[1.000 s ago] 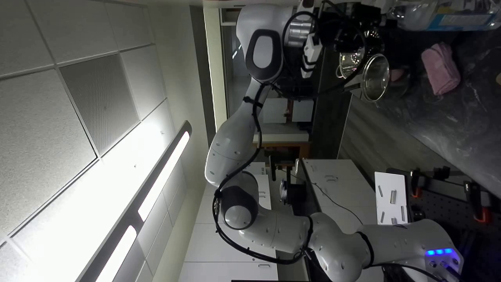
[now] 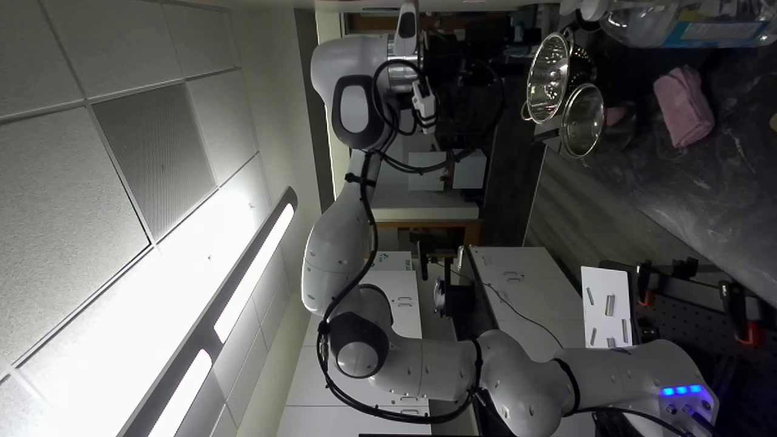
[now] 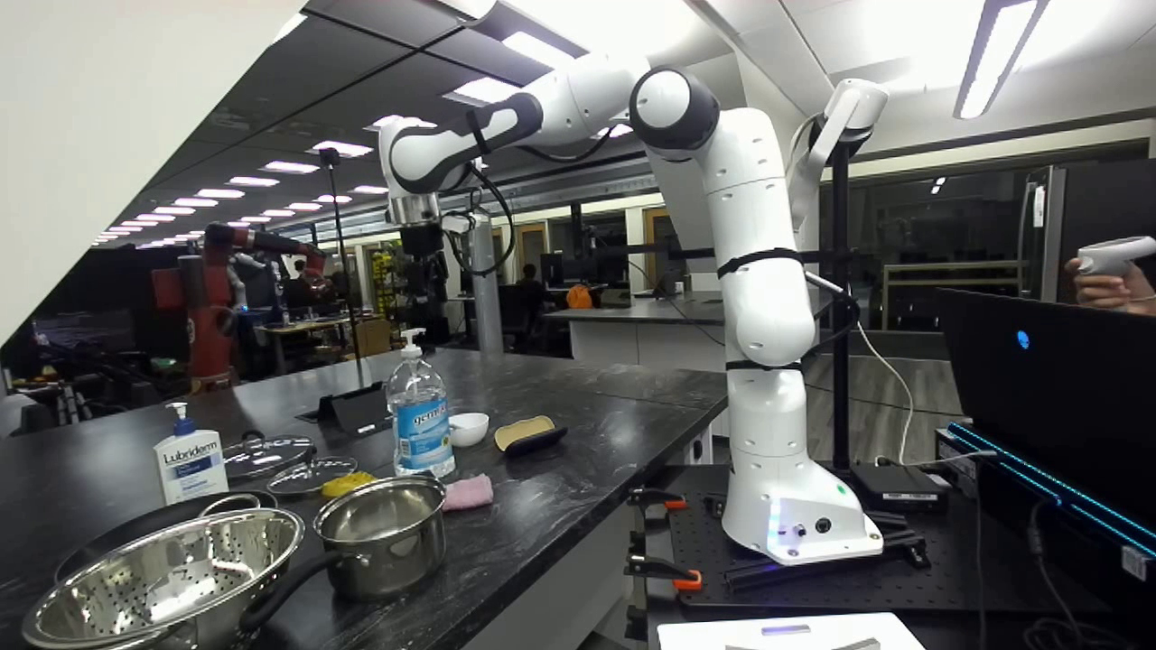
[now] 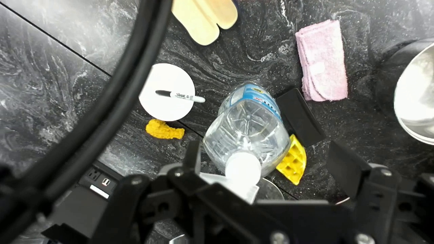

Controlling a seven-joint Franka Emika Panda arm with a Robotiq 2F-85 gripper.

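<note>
High over the counter, my gripper (image 3: 431, 292) hangs from the raised arm, its fingers pointing down. In the wrist view the gripper is open, its two black fingers wide apart with nothing held. Between and beyond them shows the clear pump bottle (image 4: 248, 122) with a blue label, standing on the counter well below. A white bowl (image 4: 164, 107) has a Sharpie marker (image 4: 183, 96) over it. Beside the bottle lie a black block-like object (image 4: 301, 118) and a yellow waffle-like piece (image 4: 293, 162). A yellow drumstick-shaped piece (image 4: 162, 129) lies near the bowl.
A folded pink towel (image 4: 323, 61) and a steel pot (image 3: 381, 536) are near the counter's front edge. A colander (image 3: 173, 574) and a Lubriderm bottle (image 3: 193, 460) stand at the left. The counter toward the robot base is mostly clear.
My gripper has risen away from the counter, uncovering the colander in exterior view 1. The arm's elbow and wrist have lifted with it; the counter objects in view have stayed put.
</note>
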